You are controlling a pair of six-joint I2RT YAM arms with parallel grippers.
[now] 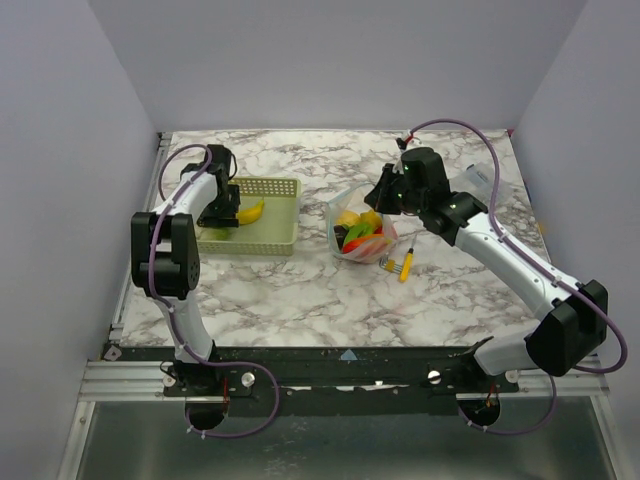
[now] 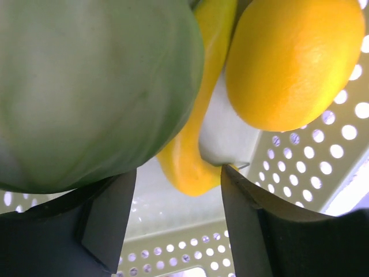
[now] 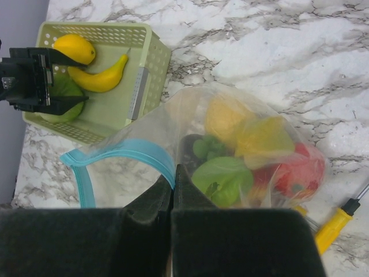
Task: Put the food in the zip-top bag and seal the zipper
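The green bin [image 1: 270, 240] holds a green vegetable [image 2: 92, 86], a banana [image 2: 190, 173] and a yellow oval fruit [image 2: 294, 57]. My left gripper is down in the bin over them, part open, the banana's end by its right finger. My right gripper is shut at the rim of the clear zip bag [image 1: 340, 220] with the blue zipper [image 3: 132, 147]. Inside the bag are several foods, yellow, green, red and dark.
A yellow-handled tool [image 3: 331, 231] lies right of the bag. A clear item [image 1: 485, 180] lies at the back right. The marble table [image 3: 248, 34] is otherwise free behind and in front.
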